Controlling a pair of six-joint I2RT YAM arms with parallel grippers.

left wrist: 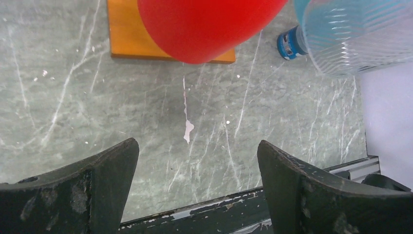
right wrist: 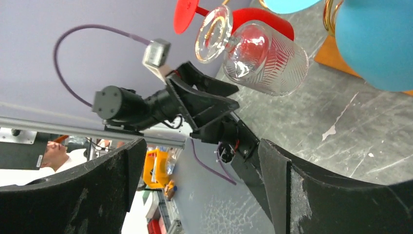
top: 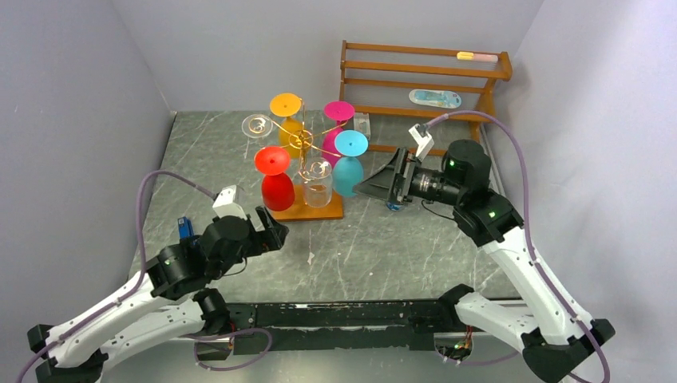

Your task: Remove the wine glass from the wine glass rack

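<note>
In the top view, a gold wine glass rack (top: 302, 137) on an orange wooden base (top: 299, 211) holds several upside-down glasses. They include a red glass (top: 278, 191), a clear glass (top: 318, 190), a blue glass (top: 347, 175), a magenta glass (top: 333, 142) and a yellow glass (top: 290, 140). Just right of the blue glass is my right gripper (top: 375, 190), part open and empty. In front of the red glass, at the left, my left gripper (top: 274, 227) stands open. The left wrist view shows the red glass (left wrist: 204, 29) ahead, with nothing between the fingers.
A wooden shelf (top: 415, 69) leans at the back right, carrying small items. A blue can (left wrist: 290, 44) stands on the table, mostly covered by my right gripper from above. At the left lies a blue object (top: 185, 228). The table's front middle is clear.
</note>
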